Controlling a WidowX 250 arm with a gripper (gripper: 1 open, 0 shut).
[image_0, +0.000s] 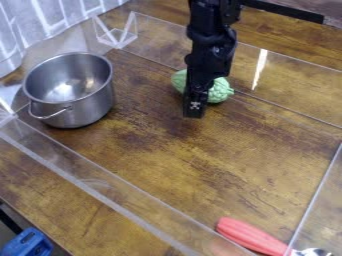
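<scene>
The black gripper (198, 100) is lowered over a pale green textured vegetable or toy (219, 85), its fingers in front of and overlapping it; whether they are open or shut on it is hard to see. A steel pot (70, 82) with a handle stands on the wooden surface (160, 170) to the left.
A red-handled utensil (251, 236) lies at the bottom right. A blue object (27, 245) is at the bottom left corner. Clear panels border the work area. The middle and right of the wood are otherwise free.
</scene>
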